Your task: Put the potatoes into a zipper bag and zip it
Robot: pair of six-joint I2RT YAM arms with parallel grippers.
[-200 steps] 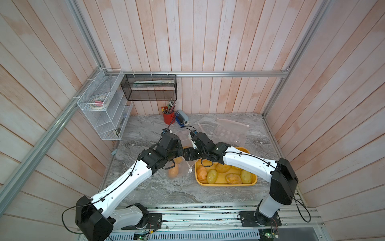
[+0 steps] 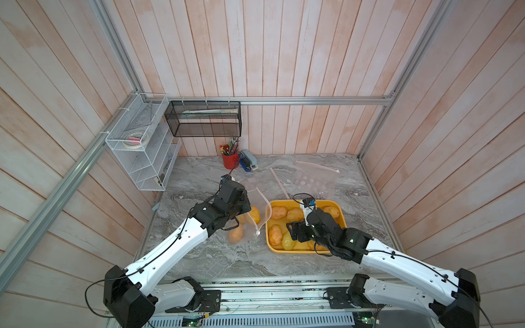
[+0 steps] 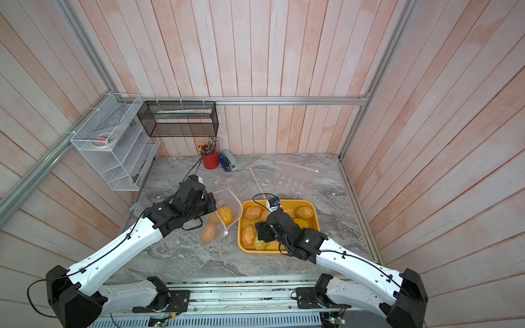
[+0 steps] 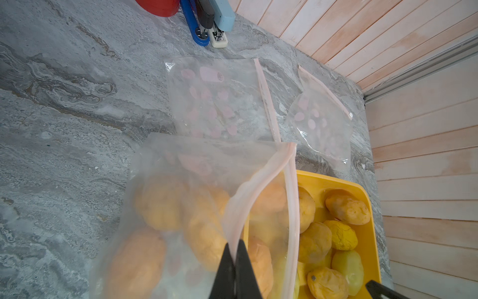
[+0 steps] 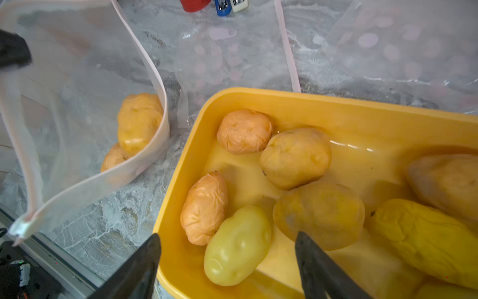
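A clear zipper bag (image 5: 69, 124) with several potatoes (image 5: 139, 122) inside stands left of the yellow tray. My left gripper is shut on the upper edge of this bag, whose pink zip edge runs into the fingertips. The yellow tray (image 5: 388, 114) holds more potatoes, among them a pale green one (image 5: 238, 245) and a wrinkled orange one (image 5: 204, 208). My right gripper hangs open over the tray's near left part, above those two, with nothing between its fingers.
Flat empty bags (image 4: 219, 99) lie behind the tray. A red pen cup (image 2: 230, 161) and staplers (image 4: 219, 15) stand at the back; wire shelves (image 2: 136, 158) hang on the left wall.
My right gripper has moved away from the bag's mouth, rightward and toward the front, to above the tray. The left arm has stayed in place.
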